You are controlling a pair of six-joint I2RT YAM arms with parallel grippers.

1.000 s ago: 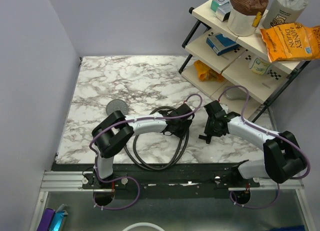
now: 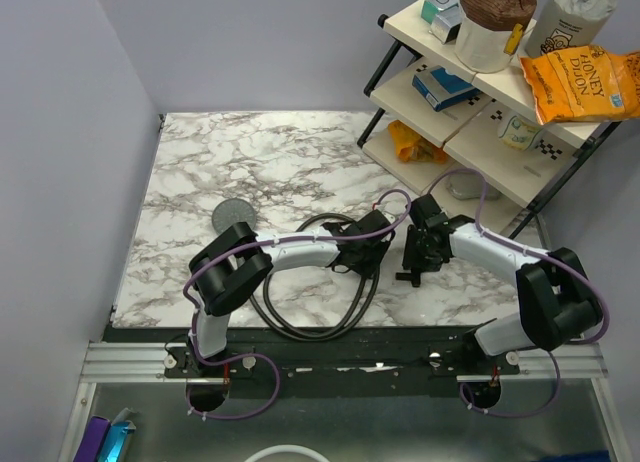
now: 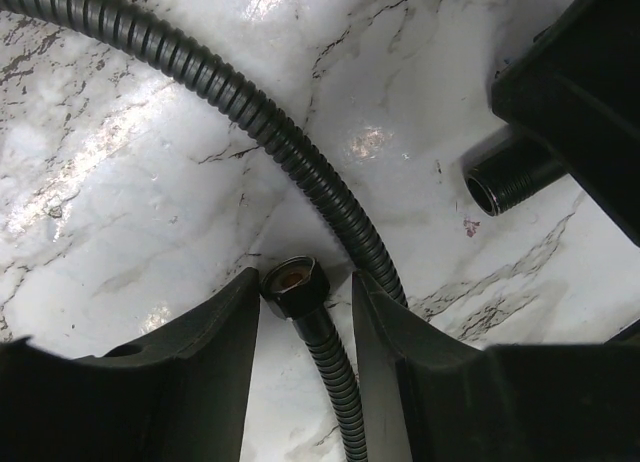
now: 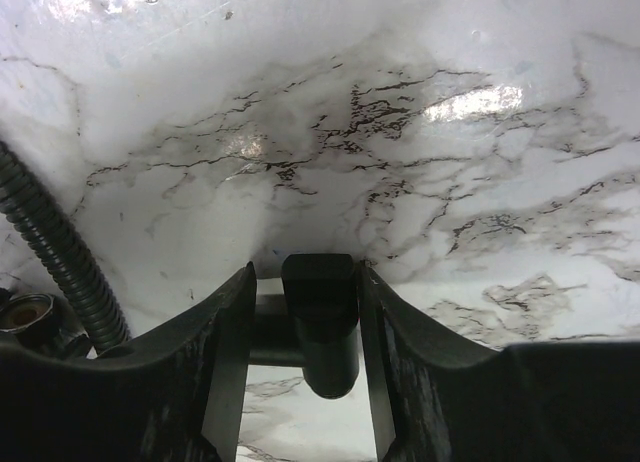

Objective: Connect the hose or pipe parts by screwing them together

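Note:
A black ribbed hose (image 2: 322, 332) lies coiled on the marble table. Its hex end fitting (image 3: 296, 287) sits between the fingertips of my open left gripper. In the right wrist view my right gripper stands part open around a black T-shaped fitting (image 4: 325, 352), whose square top is between the fingertips; whether they touch it is unclear. A threaded tube end (image 3: 510, 177) shows right of the hose end in the left wrist view, beside a dark gripper body.
A shelf rack (image 2: 510, 162) with bags and boxes fills the back right. A grey round disc (image 2: 233, 207) lies left of the coil. The back left of the table is clear; the front edge is near both arms.
Both arms have shifted slightly: the left gripper a little to the right, the right arm slightly toward the left and back of the table.

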